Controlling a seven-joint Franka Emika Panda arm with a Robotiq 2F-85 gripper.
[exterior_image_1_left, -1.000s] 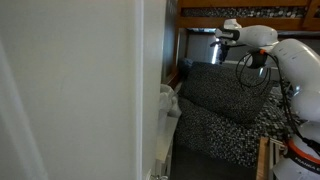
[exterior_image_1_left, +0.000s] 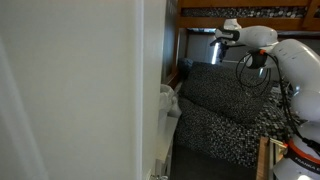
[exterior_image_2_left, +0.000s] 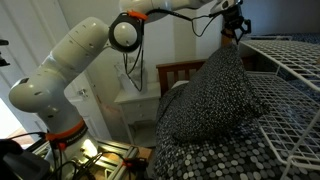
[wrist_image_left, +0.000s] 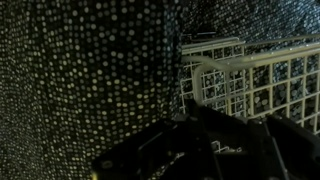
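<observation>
A dark cloth with pale dots (exterior_image_2_left: 210, 105) rises in a steep fold from the dotted surface below. Its peak meets my gripper (exterior_image_2_left: 238, 38), high up at the back; the gripper is shut on it. From exterior view 1, the gripper (exterior_image_1_left: 217, 56) is small and dark at the upper right, above the raised cloth (exterior_image_1_left: 215, 85). The wrist view has dotted cloth (wrist_image_left: 90, 70) filling its left side, with dark gripper parts along the bottom. The exact pinch between the fingers is too dark to make out.
White wire racks (exterior_image_2_left: 290, 95) stand close on the right, and also show beside the cloth as a wire basket (wrist_image_left: 255, 80) in the wrist view. A wooden frame (exterior_image_2_left: 180, 72) is behind. A white panel (exterior_image_1_left: 75, 90) blocks much of exterior view 1.
</observation>
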